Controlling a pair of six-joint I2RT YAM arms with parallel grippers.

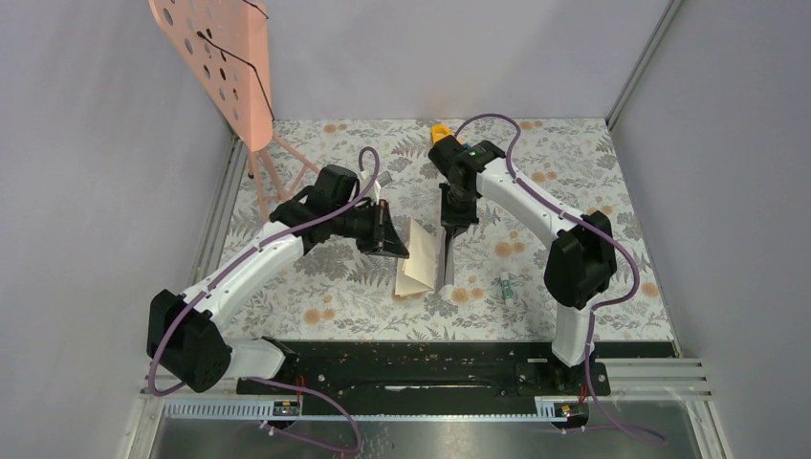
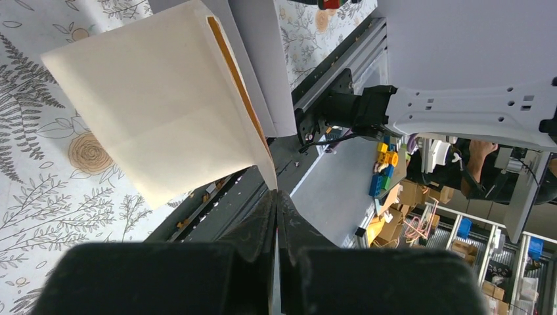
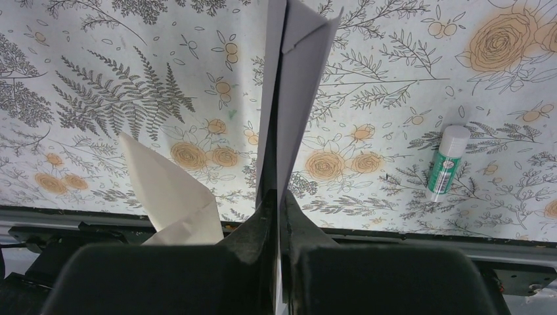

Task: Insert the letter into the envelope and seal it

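Note:
A cream folded paper with an orange inner strip hangs from my left gripper, which is shut on its corner. In the top view the paper is in the middle. A pale grey folded paper, standing on edge with a dark gap along it, is held in my shut right gripper. In the top view it is just right of the cream paper, close to it. Whether the two touch is hard to tell.
A glue stick lies on the floral table right of the papers. A yellow object is at the back behind the right arm. A pink perforated stand occupies the back left.

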